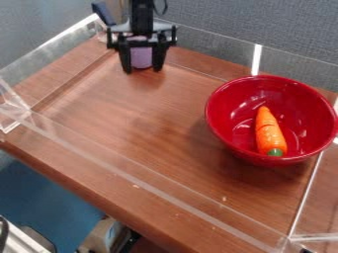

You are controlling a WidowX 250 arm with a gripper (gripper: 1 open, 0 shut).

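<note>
My black gripper (141, 61) is at the back of the wooden table, its fingers lowered around a small purple object (141, 55), which is partly hidden behind them; whether the fingers grip it is unclear. A red bowl (235, 99) sits on the right side of the table, with an orange toy carrot (268, 129) lying inside it.
Clear plastic walls edge the wooden table (126, 138). The middle and front-left of the table are bare. A grey wall rises behind.
</note>
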